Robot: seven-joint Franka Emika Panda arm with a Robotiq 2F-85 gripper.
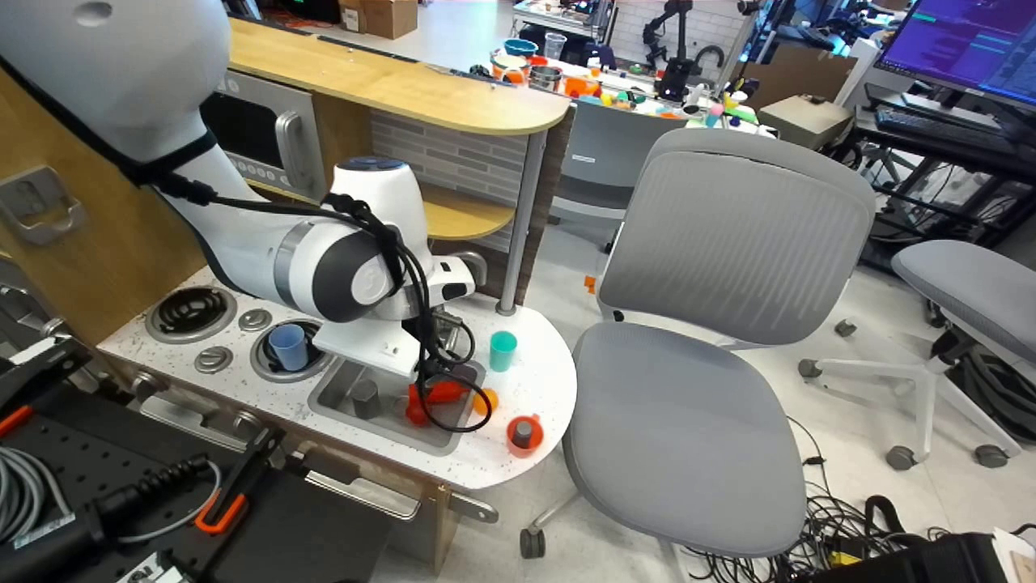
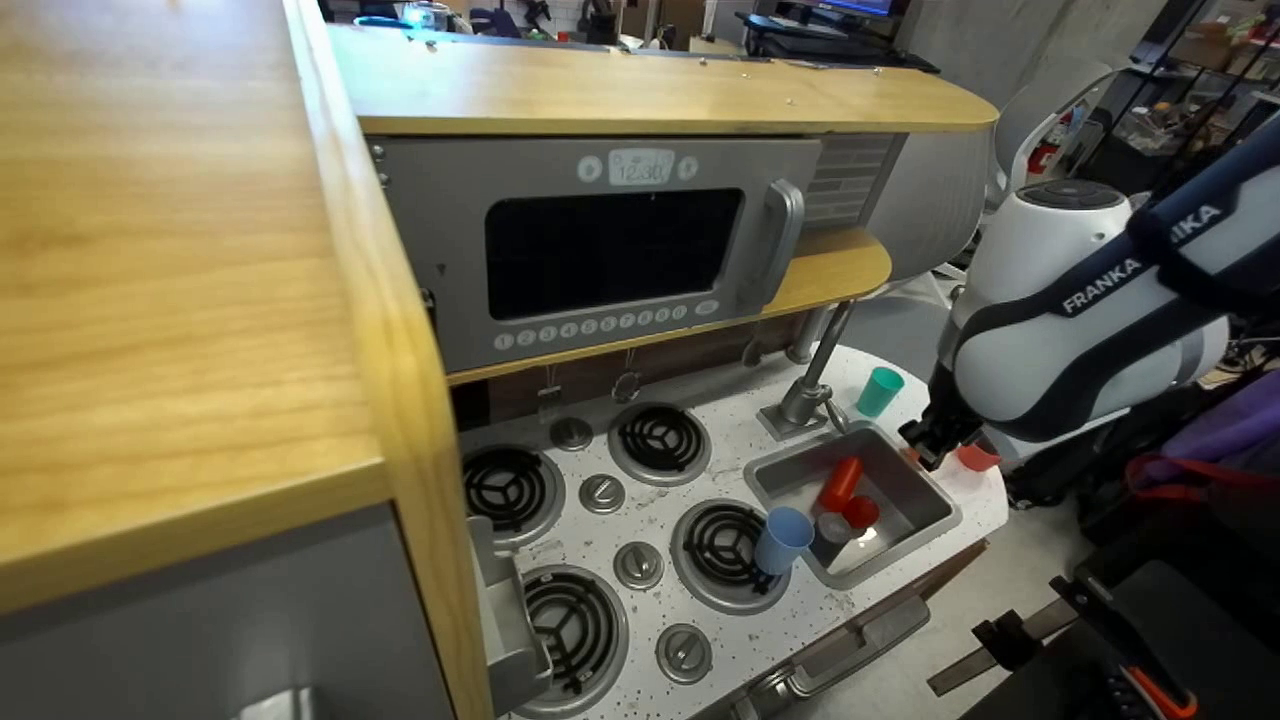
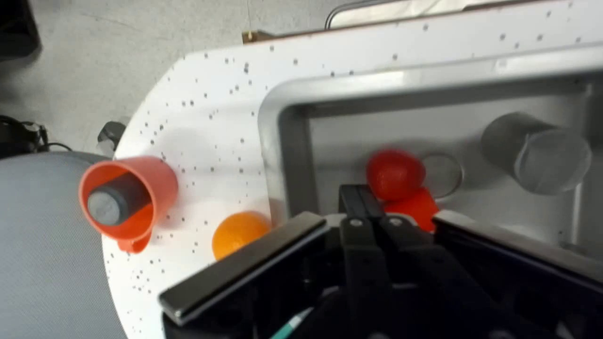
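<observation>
In the wrist view my gripper is shut, fingers together, nothing visible between them. It is over the right-hand end of the sink (image 1: 335, 389), as exterior view 1 shows. A red cup-like piece (image 2: 842, 482) lies on its side in the sink; the wrist view shows only part of it, beyond my fingertips. Touching or close to it is a round red piece (image 3: 394, 174). A grey cup (image 3: 552, 161) stands towards the sink's other end. An orange ball (image 3: 240, 232) rests on the counter just outside the rim.
An orange-red cup (image 3: 164, 183) with a dark piece inside sits near the counter's rounded edge. A teal cup (image 1: 502, 350) is beside the sink, near the faucet (image 2: 806, 402). On a burner stands a blue cup (image 2: 783, 538). A grey chair (image 1: 680, 427) adjoins the counter.
</observation>
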